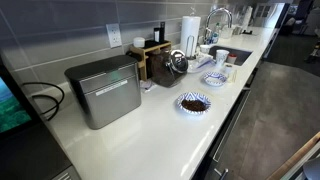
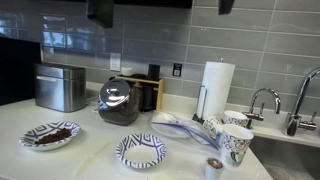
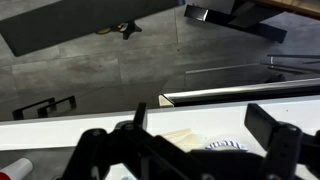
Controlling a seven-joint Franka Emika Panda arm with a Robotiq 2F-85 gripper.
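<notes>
In the wrist view my gripper stands open, its two dark fingers wide apart, with nothing held between them. Beyond them are the white counter's edge and part of a blue-rimmed dish. A blue-and-white patterned bowl holding dark brown bits rests on the counter at the left. To its right is a second patterned bowl, which looks empty or pale inside. Patterned cups and a small brown-topped cup stand farther right.
At the back are a silver box-shaped appliance, a dark round container and a paper towel roll. A sink with a tap lies at the right. Counter space in front of the appliance is clear.
</notes>
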